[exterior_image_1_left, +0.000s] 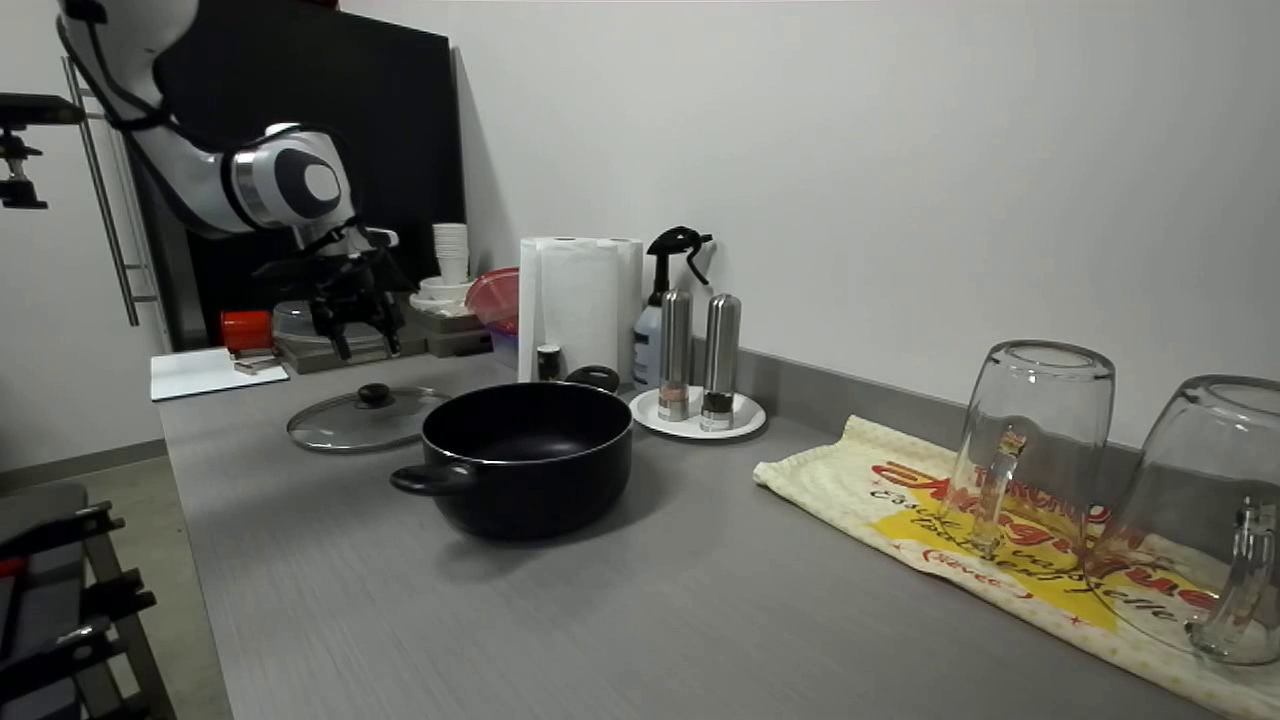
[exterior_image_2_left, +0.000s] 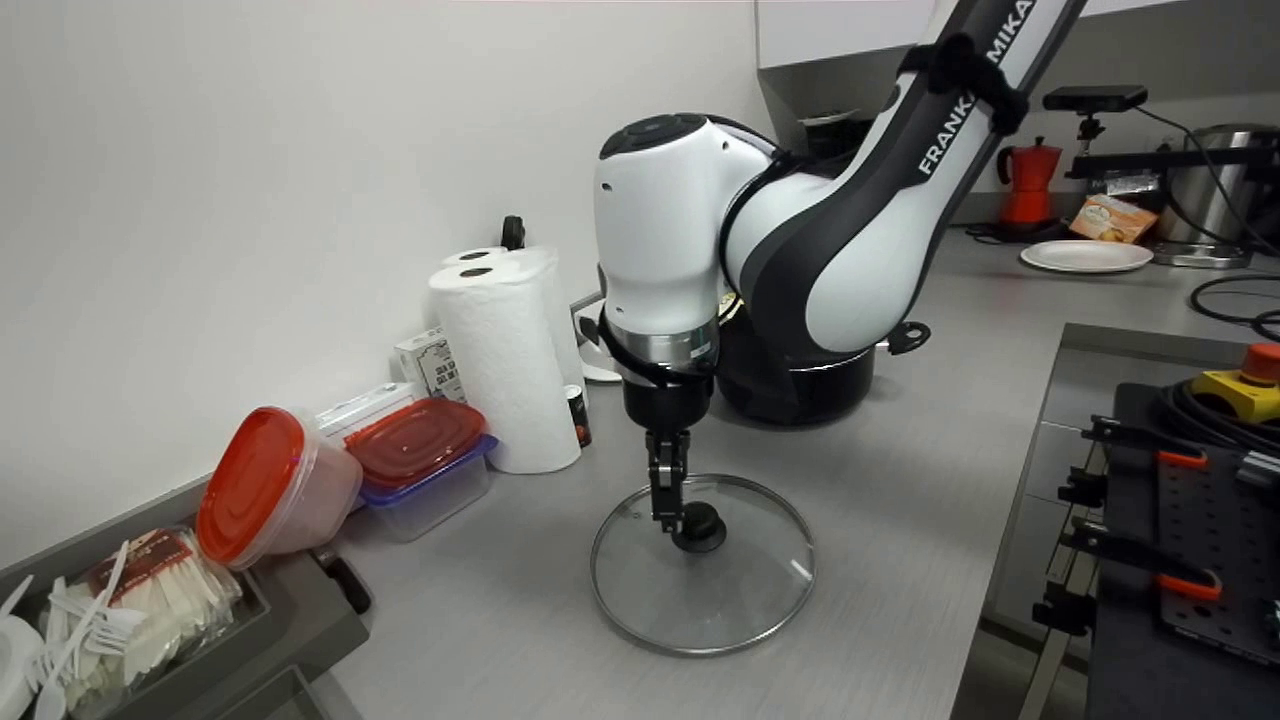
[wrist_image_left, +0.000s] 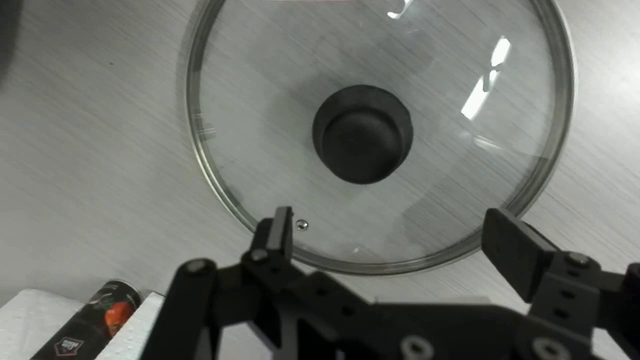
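Note:
A round glass lid (exterior_image_2_left: 744, 600) with a steel rim lies flat on the counter, its black knob (wrist_image_left: 362, 134) pointing up. In exterior view 1 the lid (exterior_image_1_left: 324, 426) is left of and behind an uncovered black pot (exterior_image_1_left: 534, 498). My gripper (exterior_image_1_left: 368, 348) hangs above the lid, apart from it, with its fingers wide open and nothing between them. In the wrist view the fingers (wrist_image_left: 519, 255) show at the lower edge, and the knob lies ahead of the gap between them. From exterior view 2, the arm partly covers the pot (exterior_image_2_left: 828, 390).
Paper towel rolls (exterior_image_2_left: 504, 372) and a small dark shaker (exterior_image_2_left: 578, 415) stand near the wall behind the lid. Food containers (exterior_image_2_left: 282, 486) sit beside a cutlery tray. Two mills share a white plate (exterior_image_1_left: 699, 420). Bare counter surrounds the lid's front side.

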